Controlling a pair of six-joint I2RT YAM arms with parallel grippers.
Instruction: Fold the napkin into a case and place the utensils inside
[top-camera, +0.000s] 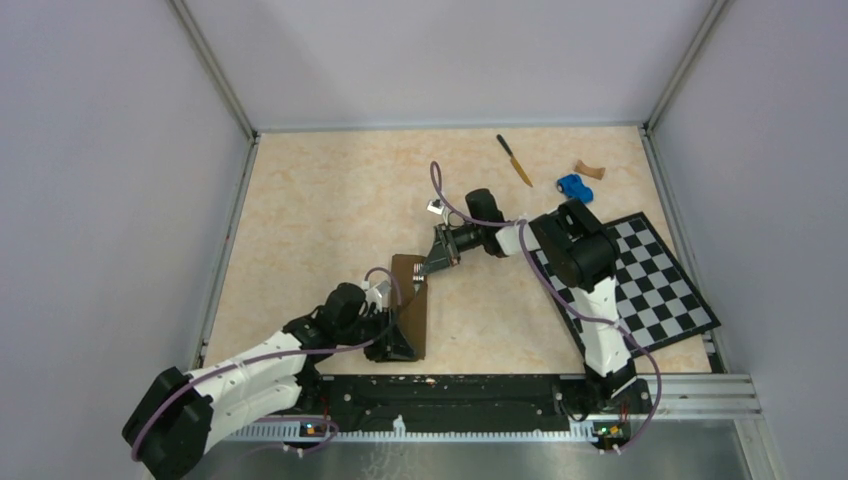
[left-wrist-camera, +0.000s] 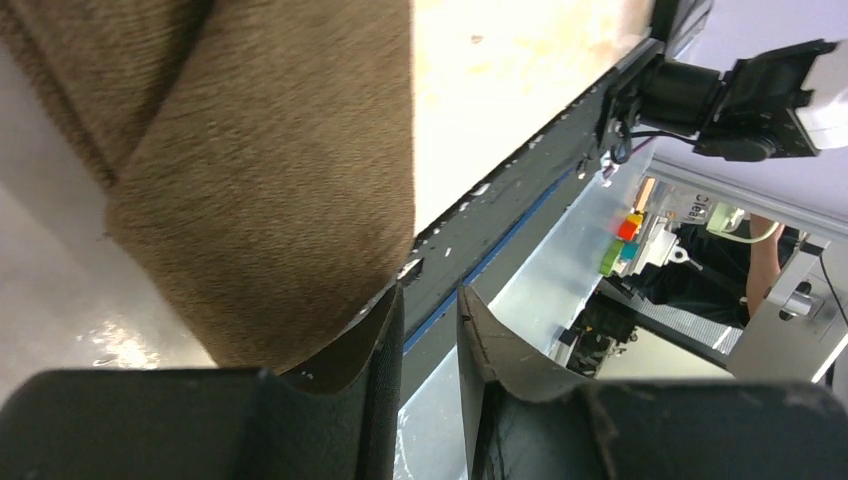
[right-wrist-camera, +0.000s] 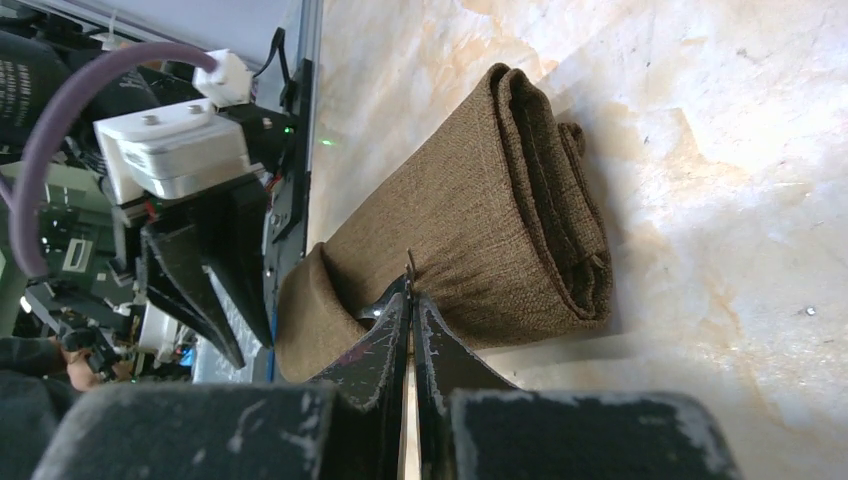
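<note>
The brown folded napkin (top-camera: 404, 264) lies lengthwise near the table's front edge. In the right wrist view my right gripper is shut on the fork (right-wrist-camera: 409, 264) above the napkin. The fork's handle runs under the raised fold of the napkin (right-wrist-camera: 320, 280), so its end is hidden. From above, only the fork's tine part (top-camera: 418, 275) shows. Over the napkin's front end is my left gripper, its fingers slightly apart with nothing visible between them. A knife (top-camera: 516, 164) with a dark handle lies at the back of the table.
A black-and-white checkered board (top-camera: 660, 285) lies at the right, partly under the right arm. Behind it are a blue object (top-camera: 575, 187) and a small brown piece (top-camera: 590, 170). The left part of the table is bare.
</note>
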